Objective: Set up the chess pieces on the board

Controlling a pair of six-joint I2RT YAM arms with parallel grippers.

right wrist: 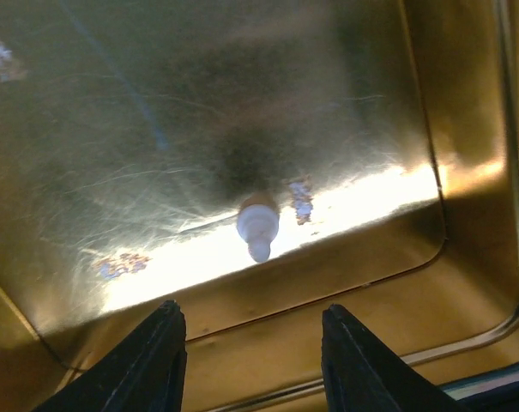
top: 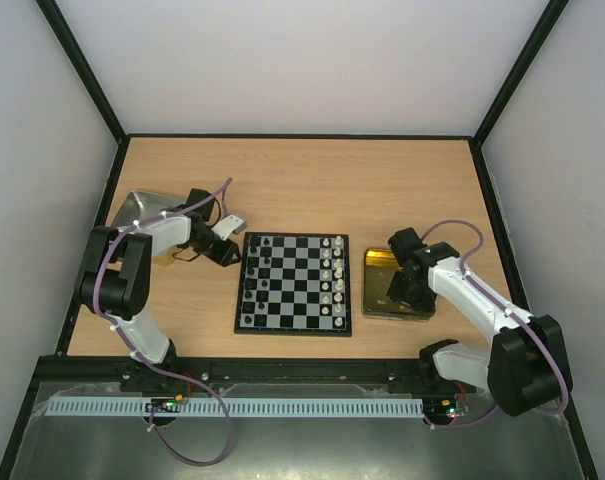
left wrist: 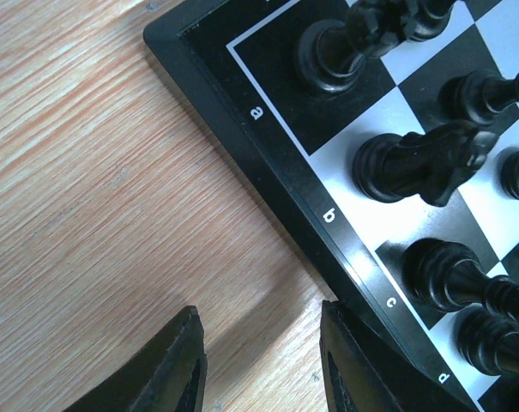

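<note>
The chessboard lies mid-table, with black pieces along its left side and white pieces along its right. A black knight stands beside the corner piece in the left wrist view. My left gripper is open and empty, just off the board's left edge. My right gripper hangs open in the gold tray, with nothing between its fingers. One small white pawn stands on the tray floor, ahead of those fingertips.
A silver tray stands at the far left, partly covered by my left arm. Raised walls of the gold tray surround my right gripper. Bare table stretches behind the board.
</note>
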